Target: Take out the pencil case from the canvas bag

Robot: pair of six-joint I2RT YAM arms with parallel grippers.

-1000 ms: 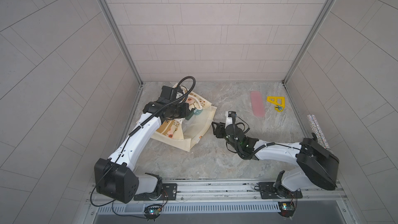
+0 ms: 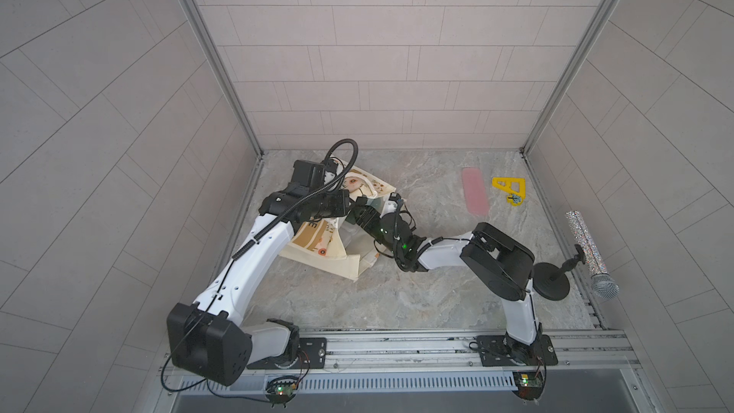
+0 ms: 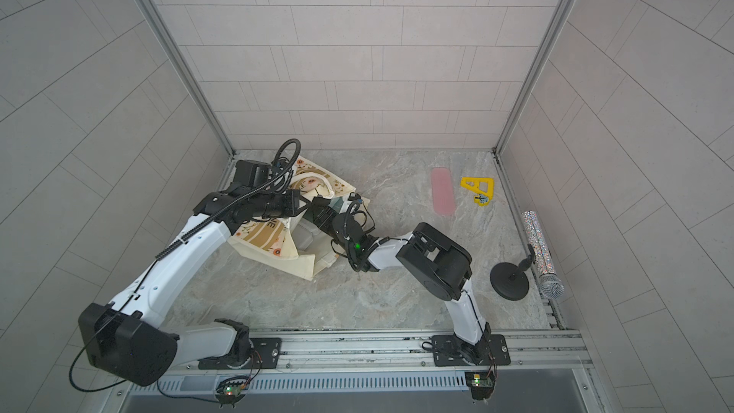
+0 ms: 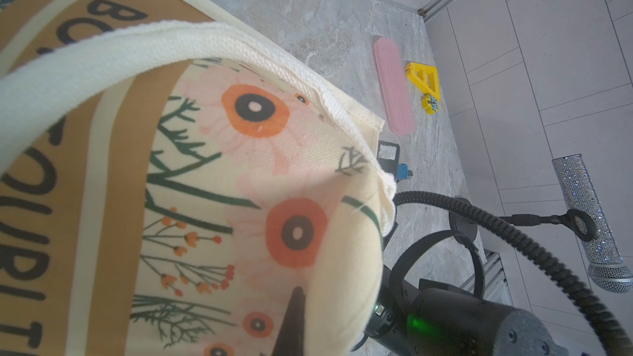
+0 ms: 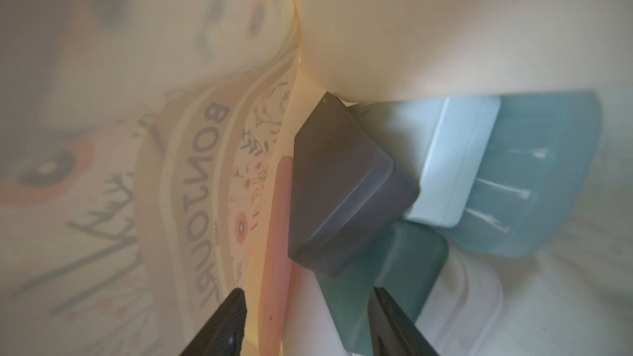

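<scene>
The cream canvas bag, with its flower print, lies on its side at table left, mouth facing right. My left gripper is at the upper edge of the mouth. In the left wrist view one dark finger presses on the outer cloth; the other is hidden behind the folded lip, the fingers shut on it. My right gripper stands open inside the mouth, nothing between its fingers. Before it lie a dark grey box, a dark green box and a pink strip. Which is the pencil case, I cannot tell.
A translucent teal container and a white case also sit in the bag. On the table's right are a pink flat case, a yellow piece and a glittery microphone by a black stand. The table's middle back is clear.
My right gripper has moved left and into the bag's mouth. The left arm has hardly moved; the bag has shifted only slightly.
</scene>
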